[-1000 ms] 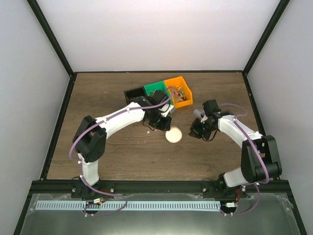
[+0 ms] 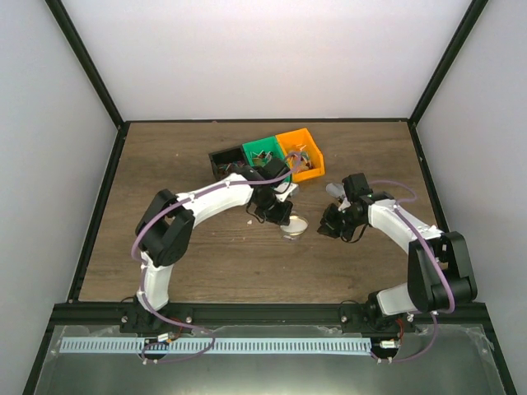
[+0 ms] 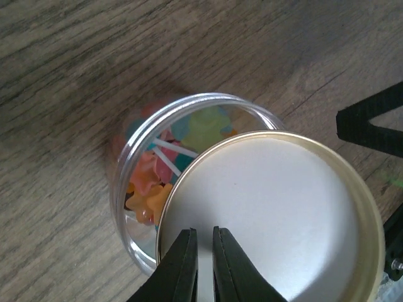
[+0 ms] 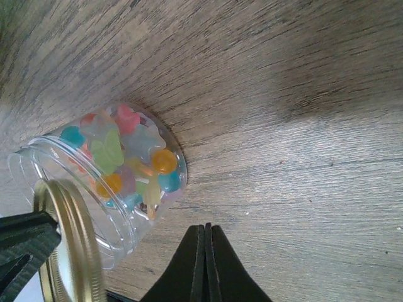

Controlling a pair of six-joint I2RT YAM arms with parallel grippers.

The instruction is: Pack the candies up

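A clear jar [image 4: 119, 157] of colourful candies stands on the table between my two arms. Its gold-rimmed white lid [image 3: 271, 214] is tilted and off-centre above the mouth, so part of the opening and several candies [image 3: 154, 201] show in the left wrist view. My left gripper is shut on the lid, with only a narrow gap between its fingers; the exact grip on the lid is hard to see. To the right of the jar, my right gripper is shut with nothing between its tips, apart from jar and lid.
Behind the left arm sit a black bin [image 2: 216, 159], a green bin [image 2: 255, 145] and an orange bin [image 2: 290, 137] with small things inside. A clear object [image 2: 334, 190] lies beside the right arm. The table's front and left are largely clear.
About a second ago the lid looked flat and round over the jar. Now it is tilted and farther back, uncovering the jar's front. The left arm has shifted slightly right; the right is nearly still.
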